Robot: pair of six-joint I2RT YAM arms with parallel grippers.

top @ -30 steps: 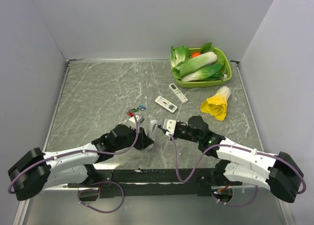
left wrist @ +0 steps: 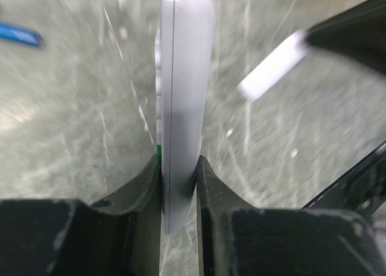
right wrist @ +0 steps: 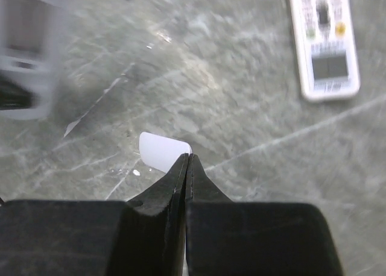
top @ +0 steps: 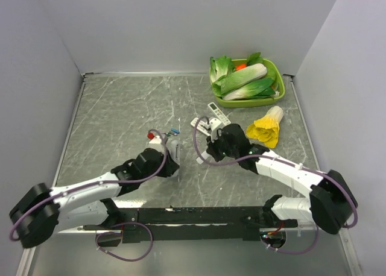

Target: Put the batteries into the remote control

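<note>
A white remote control (left wrist: pixel 181 107) stands on edge in my left gripper, which is shut on its lower part. In the right wrist view the same remote shows blurred at the left edge, its open battery bay dark. My right gripper is shut on the white battery cover (right wrist: pixel 161 150), which juts out from the fingertips, apart from the remote. From above, the cover (top: pixel 202 158) hangs right of the remote (top: pixel 174 149). Batteries (top: pixel 174 131) lie just beyond the left gripper; a blue battery (left wrist: pixel 20 34) appears in the left wrist view.
Two other white remotes lie on the table, one nearer (top: pixel 201 126) and one farther (top: pixel 218 113). A green basket of vegetables (top: pixel 277 99) stands at the back right, with a yellow-wrapped cabbage (top: pixel 265 129) in front. The left rear of the table is clear.
The right gripper has pulled the cover off the remote and away, turning toward the table. The left gripper, still holding the remote, has shifted left. The battery bay is now uncovered.
</note>
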